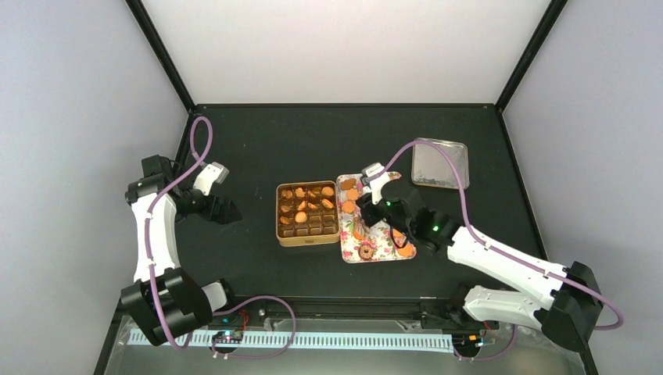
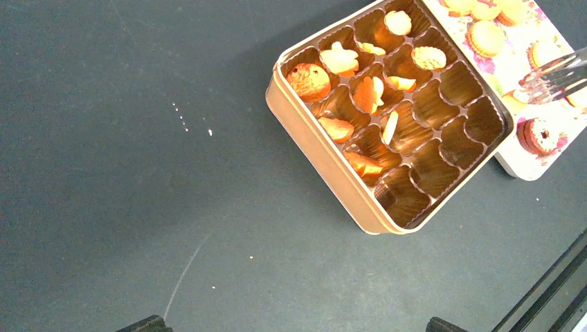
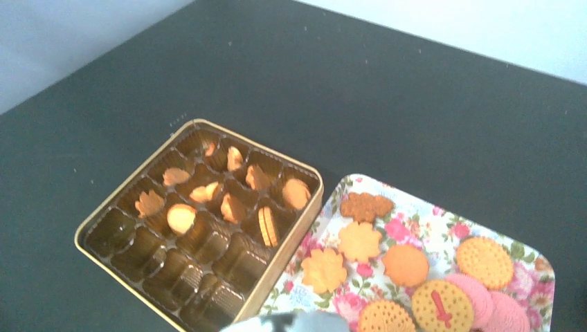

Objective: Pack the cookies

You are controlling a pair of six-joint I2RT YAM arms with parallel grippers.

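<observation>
The gold tin (image 1: 307, 241) with its brown divided insert stands mid-table. Cookies sit in many of its compartments, while several nearest the front edge are empty. Touching its right side is the floral tray (image 3: 443, 221), spread with round, flower-shaped and pink cookies. My right gripper is over the tray; its black fingers are shut on tongs with fork-like ends, with a pale orange cookie (image 2: 513, 103) by the tips. Whether that cookie is between them I cannot tell. Well left of the tin, my left gripper is open and empty, fingertips wide apart at the bottom edge.
An empty clear tray (image 1: 441, 164) lies at the back right. Bare black table (image 1: 258, 141) extends behind and left of the tin. My right arm (image 1: 500, 254) crosses the table's right side, and the front rail (image 1: 344, 340) borders it.
</observation>
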